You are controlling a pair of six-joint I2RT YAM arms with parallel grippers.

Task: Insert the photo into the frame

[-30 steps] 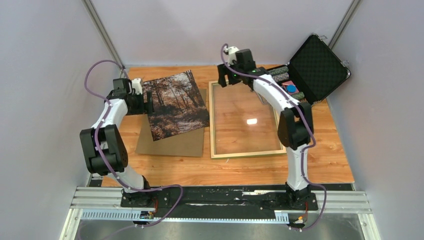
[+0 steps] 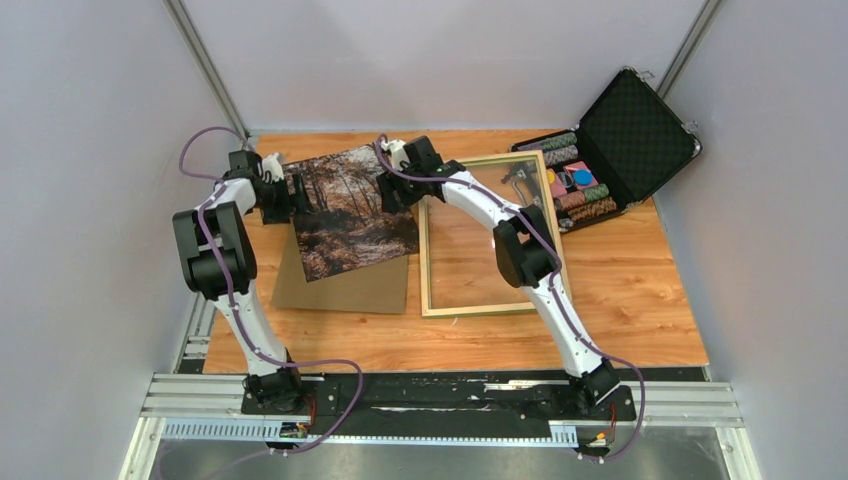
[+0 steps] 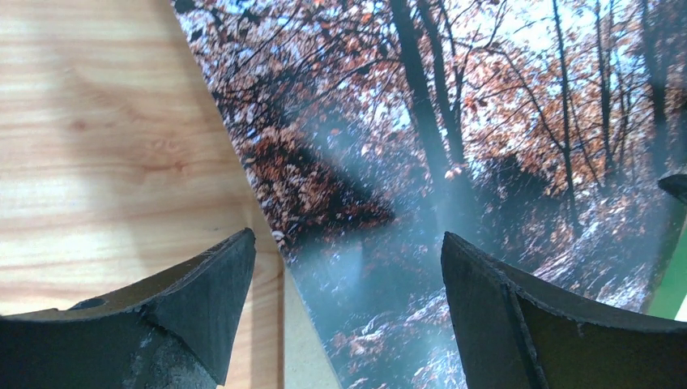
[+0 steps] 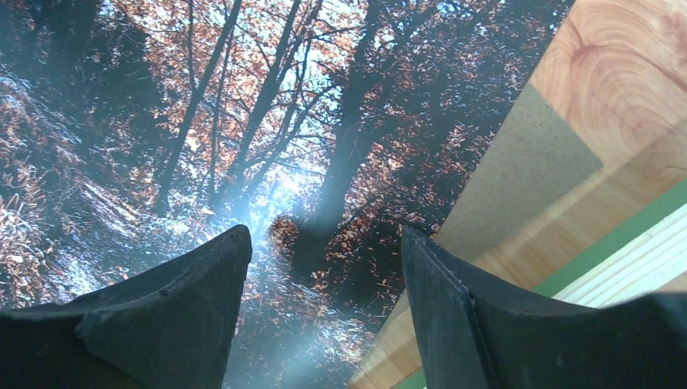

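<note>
The photo (image 2: 345, 220), a dark autumn forest print, lies turned at an angle, partly over a brown backing board (image 2: 340, 297). To its right is the empty wooden frame (image 2: 424, 260) with its clear pane. At the photo's left edge my left gripper (image 2: 300, 196) is open; in the left wrist view that edge of the photo (image 3: 389, 146) runs between the fingers. Over the photo's right edge stands my right gripper (image 2: 390, 194), its fingers (image 4: 186, 292) apart, with the photo (image 4: 324, 194) below and between them. Neither gripper has hold of it.
An open black case (image 2: 640, 135) with rolls and small items stands at the back right. Some metal tools (image 2: 522, 182) show at the frame's upper right. Bare wooden table (image 2: 640, 290) lies right of the frame and along the front.
My right gripper has come left and downward from above the frame to the photo's right edge. The left gripper has shifted only slightly, toward the back. The photo has stayed put.
</note>
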